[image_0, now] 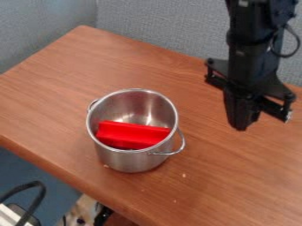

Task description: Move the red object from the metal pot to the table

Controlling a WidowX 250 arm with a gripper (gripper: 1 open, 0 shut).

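A red object (pixel 132 134) lies inside the metal pot (pixel 167 108), low down and leaning across its near side. It looks long and blocky; its underside is hidden by the pot wall. My black gripper (pixel 243 113) hangs above the table at the right, pointing down and well clear of the pot. I see nothing held in it, but its dark fingers blend together, so their spacing is unclear.
The wooden table (pixel 236 177) is bare to the right of the pot and behind it. A wire handle (pixel 175 150) sticks out at the pot's right side. Dark cables (pixel 24 190) lie beyond the table's left edge, and a grey wall (pixel 160 22) stands behind.
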